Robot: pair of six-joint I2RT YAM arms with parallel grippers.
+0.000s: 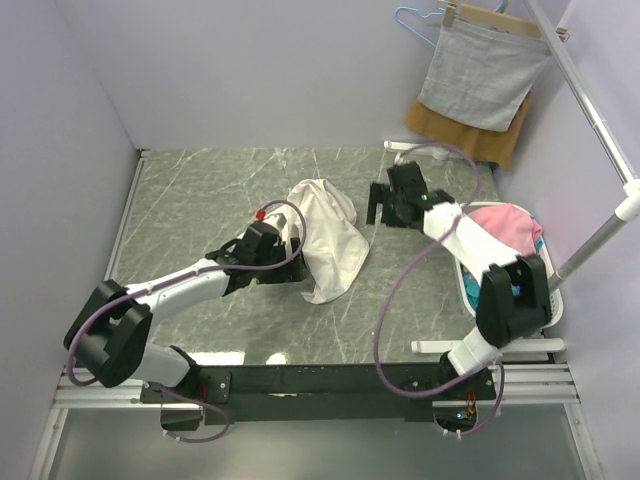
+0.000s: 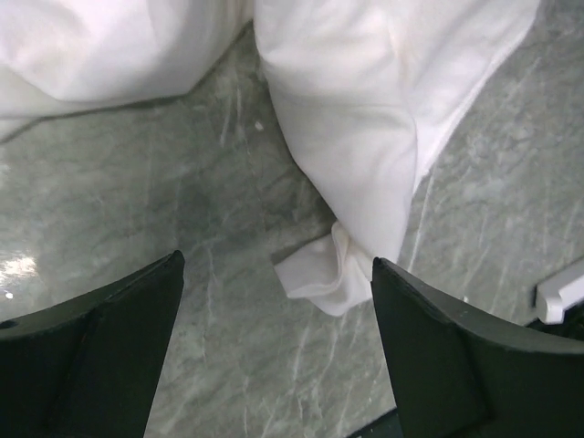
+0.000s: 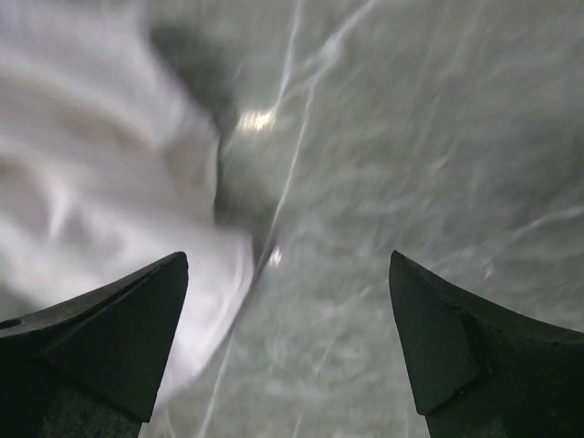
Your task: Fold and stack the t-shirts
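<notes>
A white T-shirt [image 1: 335, 240] lies crumpled on the marble table, one end trailing toward the front. My left gripper [image 1: 290, 258] is open over its left-front part; in the left wrist view a folded tip of the shirt [image 2: 319, 278] lies between and beyond the open fingers, on the table. My right gripper [image 1: 378, 205] is open just right of the shirt's back part, and the right wrist view shows the shirt's blurred edge [image 3: 109, 228] at the left, with bare marble between the fingers.
A white basket [image 1: 553, 305] at the right holds pink and teal clothes. Grey and mustard cloths hang on hangers at the back right, beside a metal rail [image 1: 600, 120]. The table's left side [image 1: 190, 190] is clear.
</notes>
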